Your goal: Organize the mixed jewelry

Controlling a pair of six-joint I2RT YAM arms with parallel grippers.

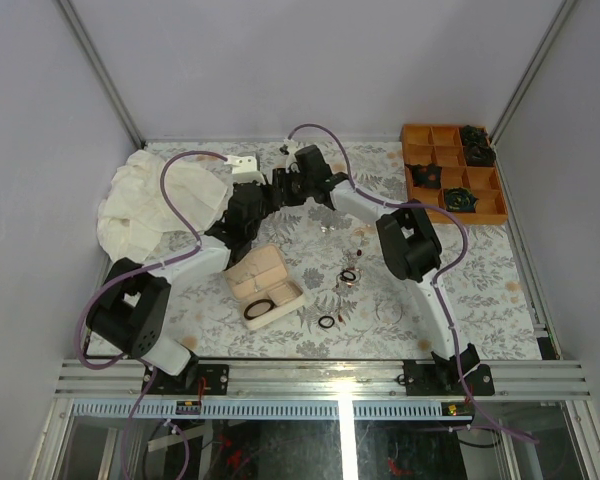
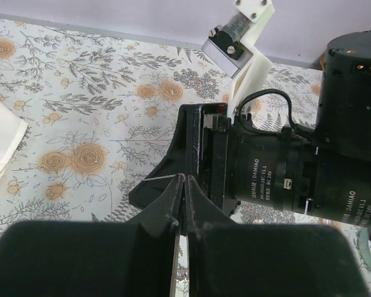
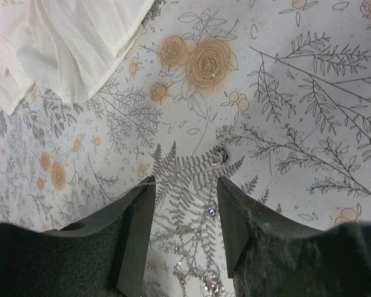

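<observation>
My left gripper is shut with a fine chain (image 2: 157, 178) at its tips, beside my right gripper (image 1: 286, 188) near the table's upper middle. In the right wrist view the right gripper stands open; a thin chain (image 3: 135, 187) crosses its left finger, and small jewelry (image 3: 211, 211) shows below. A cream jewelry box (image 1: 285, 300) with a black bangle sits open below the arms. Rings (image 1: 326, 321), chains and other small pieces lie on the floral mat.
An orange compartment tray (image 1: 490, 208) with dark pouches stands at the back right. White cloth (image 1: 140, 210) lies at the left. The mat's lower right is mostly clear.
</observation>
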